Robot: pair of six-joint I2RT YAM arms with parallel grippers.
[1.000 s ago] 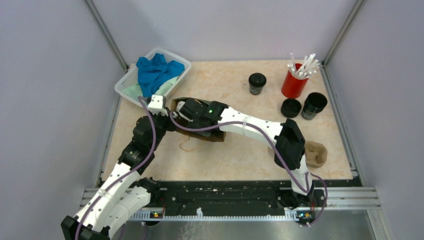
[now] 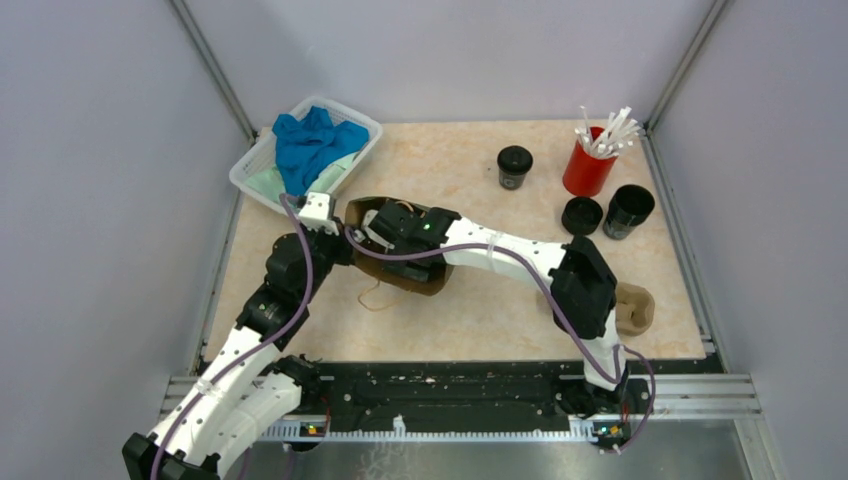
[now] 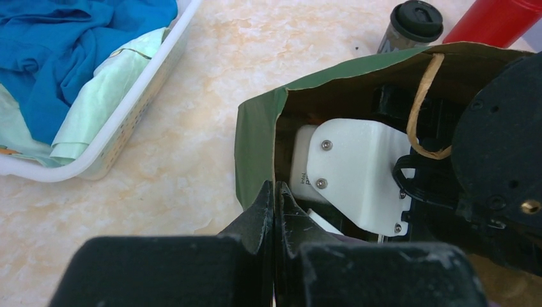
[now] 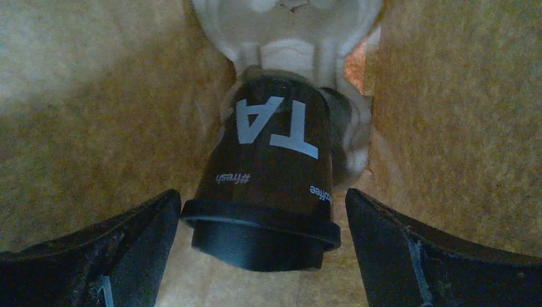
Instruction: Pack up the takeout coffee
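Note:
The paper bag (image 2: 438,285) stands mid-left on the table. My left gripper is shut on its rim, the edge pinched between the fingertips. Inside the bag, the dark takeout coffee cup (image 4: 268,150) leans at the near socket of a pale pulp cup holder (image 4: 295,54). It is tilted, its lidded end towards me, and is not seated upright. My right gripper is open around the lid, a gap showing beside the right finger (image 4: 377,236). In the top view, that gripper is hidden inside the bag.
A white basket (image 2: 375,130) with cloths stands behind the left arm. Across the back and right are a small lidded cup (image 2: 514,165), a red straw holder (image 2: 588,170), two more black cups and another pulp holder (image 2: 634,308). The front table is clear.
My left gripper still pinches the rim.

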